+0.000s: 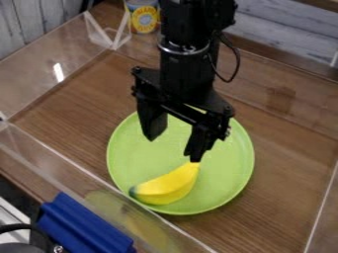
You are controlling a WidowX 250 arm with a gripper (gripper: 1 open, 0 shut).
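A black gripper (177, 136) hangs open over a green plate (227, 180), its two fingers apart with nothing seen held between them. A yellow toy banana (169, 184) lies on the front part of the plate, just below the fingers. The arm hides the back part of the plate.
The wooden floor (274, 183) is bare around the plate, bordered by clear walls. Outside the front left wall is a blue object (82, 224). A yellow can (144, 18) stands at the back, beside the arm.
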